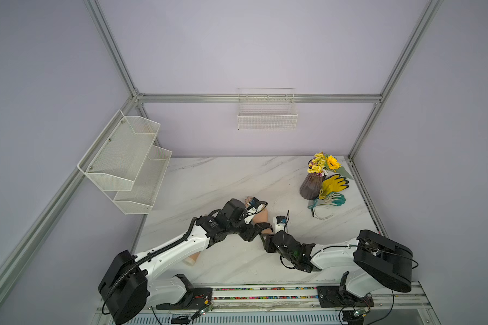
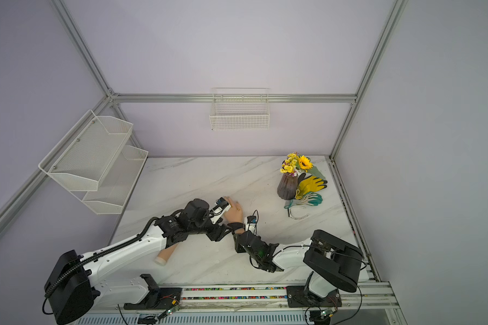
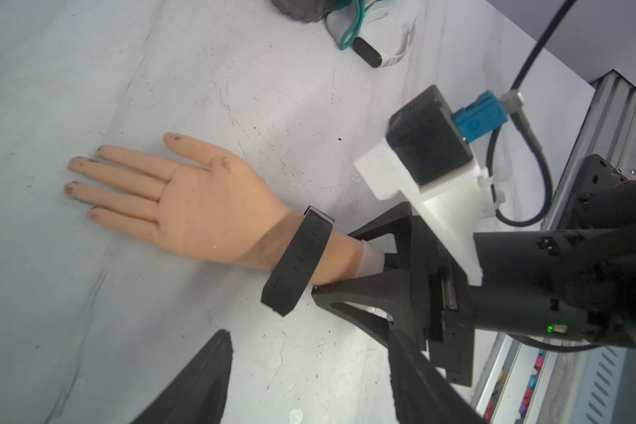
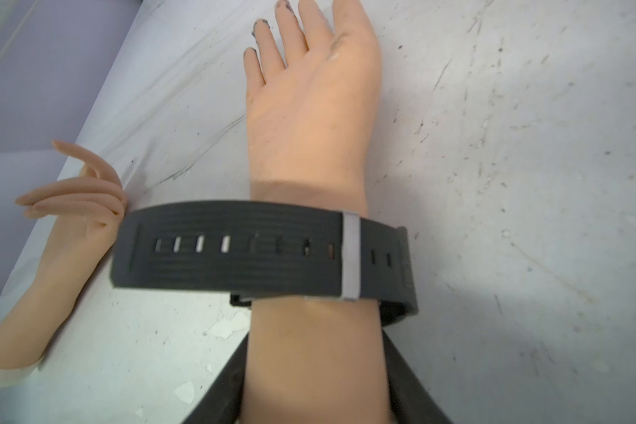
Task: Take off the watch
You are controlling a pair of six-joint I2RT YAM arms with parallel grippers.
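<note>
A mannequin hand lies palm up on the marble table, wearing a black watch at its wrist; the strap's free end sticks out past the metal keeper in the right wrist view. My right gripper is shut on the forearm just behind the watch. My left gripper hangs open over the table on the near side of the watch, with nothing between its fingers. A second mannequin hand (image 4: 70, 261) lies off to the left in the right wrist view.
A vase of flowers (image 2: 287, 185), a yellow glove (image 2: 310, 187), a teal glove (image 2: 309, 199) and a white band (image 3: 395, 49) are at the back right. Wire shelves (image 1: 124, 173) hang on the left wall. The table's back middle is clear.
</note>
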